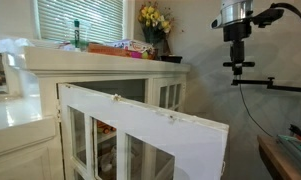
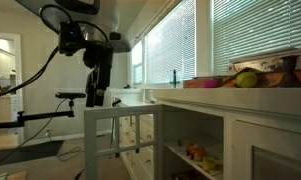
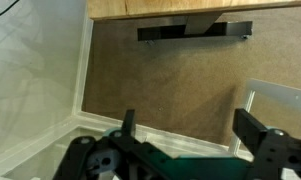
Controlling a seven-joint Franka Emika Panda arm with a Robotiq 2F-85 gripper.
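My gripper is open, its two dark fingers far apart with brown floor and a white edge showing between them. Exterior view 1 has the gripper (image 1: 237, 60) up at the right, in the air and apart from the white cabinet door (image 1: 155, 125), which stands swung open. From the other side, in exterior view 2, the same glass-paned door (image 2: 102, 142) appears below and beside the gripper (image 2: 94, 88); depth is hard to judge there. Red and orange items (image 2: 198, 153) lie inside the open cabinet (image 2: 240, 112).
Along the counter (image 1: 100, 62) stand a green bottle (image 1: 77, 36), boxes and a vase of yellow flowers (image 1: 153, 20). A wooden table edge (image 3: 140, 8) crosses the top of the wrist view. Open floor (image 3: 180, 80) lies below the gripper.
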